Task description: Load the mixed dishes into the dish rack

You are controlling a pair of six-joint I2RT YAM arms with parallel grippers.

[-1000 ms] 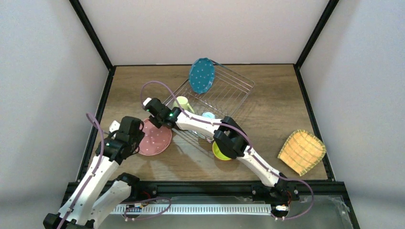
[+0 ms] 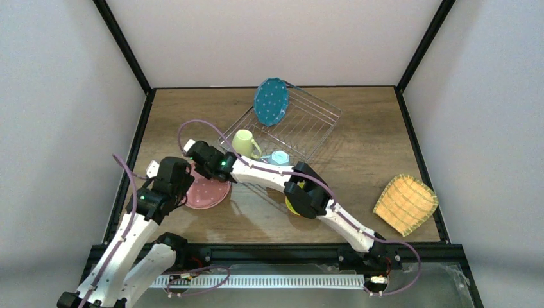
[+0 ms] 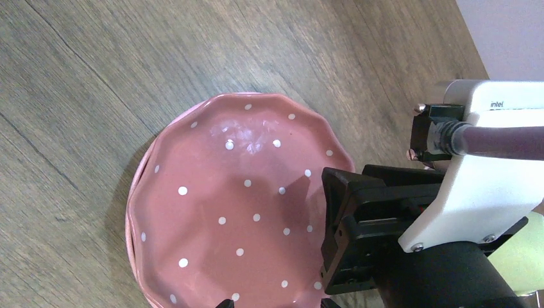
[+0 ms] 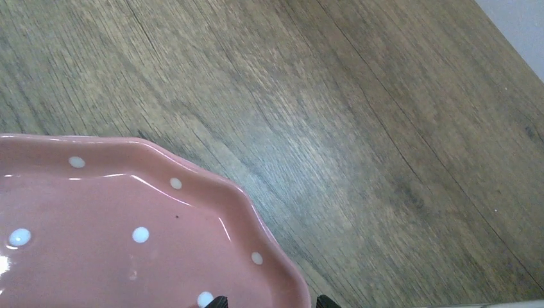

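A pink plate with white dots (image 2: 208,192) lies on the wooden table at left; in the left wrist view a second pink rim peeks out under its edge. My left gripper is over the plate's near side, its tips apart and nothing seen held. From the other side comes my right gripper, open, with the plate's rim passing between its fingertips in the right wrist view; contact cannot be told. The wire dish rack (image 2: 321,131) holds a blue dotted plate (image 2: 271,101) upright. A green mug (image 2: 244,142) and a light blue cup (image 2: 279,158) are at its near end.
A yellow bowl (image 2: 290,206) is mostly hidden under my right arm, which crosses in front of the rack. A yellow checked cloth (image 2: 405,204) lies at the right. Table is clear right of the rack and at far left.
My right gripper has moved left and slightly nearer, over the pink plate's far edge, and its arm now covers more of the yellow bowl. The left arm has barely moved.
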